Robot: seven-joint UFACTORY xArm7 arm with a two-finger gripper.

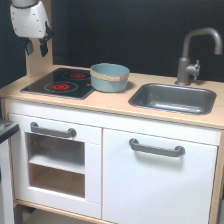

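Note:
At the upper left, my gripper [36, 46] points down from the white arm [31, 18], above and left of the stove. Its dark fingers look spread, and no object shows between them. A blue-grey pot [110, 80] sits at the right side of the black cooktop [62, 85], partly on the wooden counter. My gripper is well apart from the pot. The inside of the pot is mostly hidden by its rim.
A metal sink [173, 98] with a tall faucet [189, 58] occupies the right of the counter [122, 101]. Below are an oven door [89, 136] and a cabinet door [150, 185], both closed. Bare counter lies between pot and sink.

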